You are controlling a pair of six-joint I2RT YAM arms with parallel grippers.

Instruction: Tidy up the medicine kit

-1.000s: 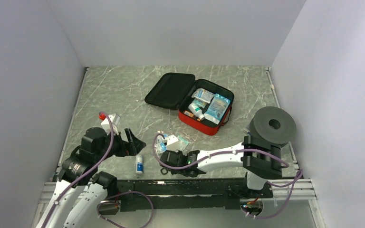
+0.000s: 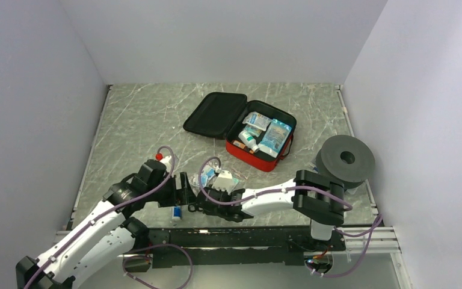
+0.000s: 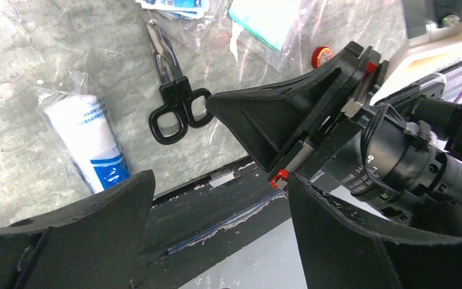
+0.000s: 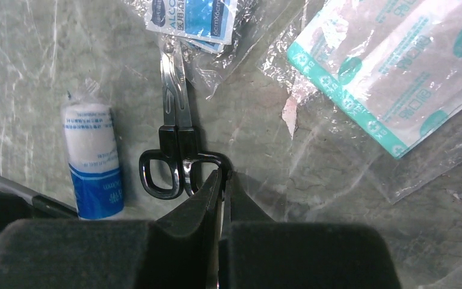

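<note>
My right gripper is shut on one handle ring of the black-handled scissors (image 4: 177, 120), whose blades point away toward the sachets. The left wrist view shows the same scissors (image 3: 168, 84) with the right gripper's tip at their handle. Facing them, my left gripper is open, its fingers (image 3: 90, 226) wide apart with no object held. A wrapped bandage roll (image 4: 93, 159) lies left of the scissors. Bagged blue alcohol sachets (image 4: 192, 17) and a bagged white-and-teal packet (image 4: 397, 72) lie on the table. Behind stands the open red-and-black kit case (image 2: 255, 159).
Inside the case are a white bottle (image 2: 248, 141), a blue packet (image 2: 275, 138) and other packs. Its lid (image 2: 215, 114) lies open to the left. A large grey roll (image 2: 344, 159) stands at right. The table's far left is clear.
The right gripper and the scissors have shifted left together. My left gripper has come right, close to the right one, and now hangs partly over the bandage roll in the top view.
</note>
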